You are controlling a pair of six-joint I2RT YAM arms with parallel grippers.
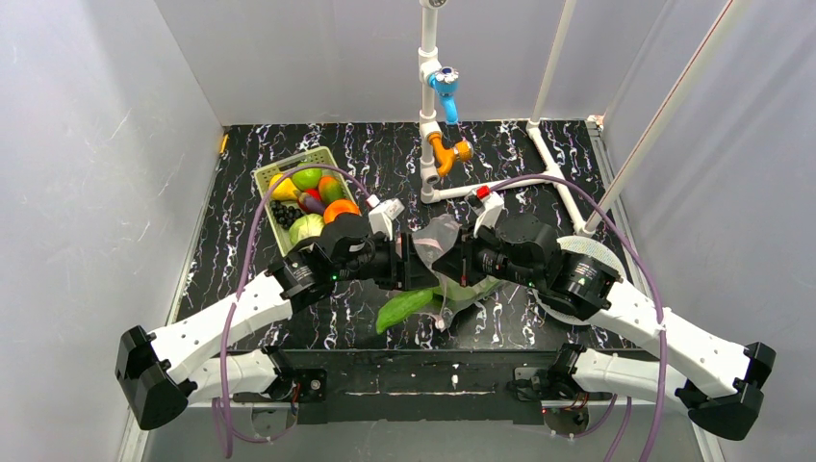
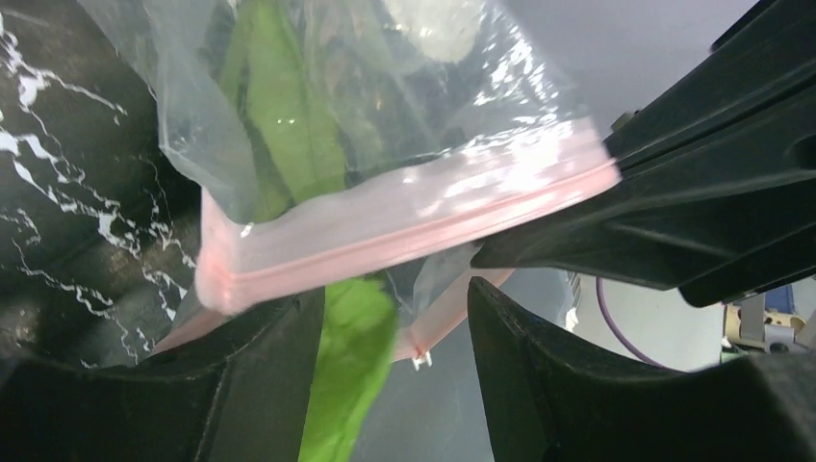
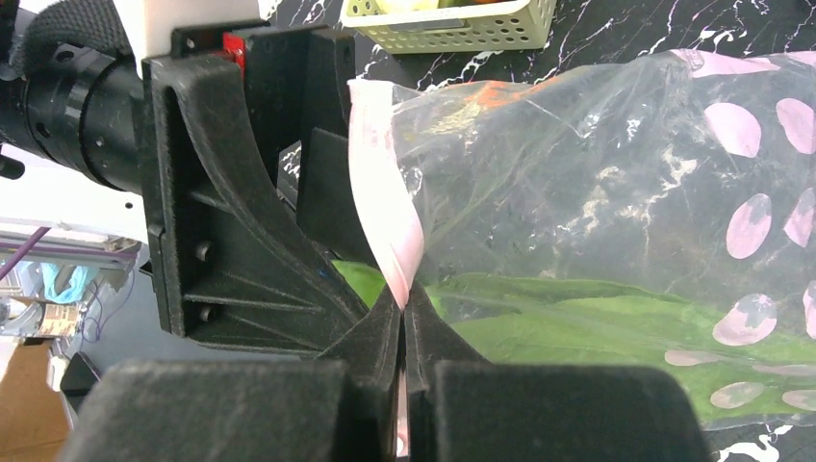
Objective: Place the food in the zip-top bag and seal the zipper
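The zip bag [image 1: 438, 236] with pink zipper and dots is held at its mouth by my right gripper, shut on it. Green food shows inside, through the plastic [image 3: 568, 308]. A long green vegetable [image 1: 404, 306] slants from the bag's opening toward the lower left in the top view. My left gripper is at the mouth, fingers apart around the vegetable's area; whether they touch it is unclear. In the left wrist view the vegetable passes between the fingers, under the upper pink zipper strip [image 2: 404, 217].
A basket [image 3: 452, 34] of fruit and vegetables stands at the back left. A white round container [image 1: 587, 248] is under the right arm. White pipes with blue and orange taps [image 1: 445, 154] stand at the back. The counter's front edge is just below the bag.
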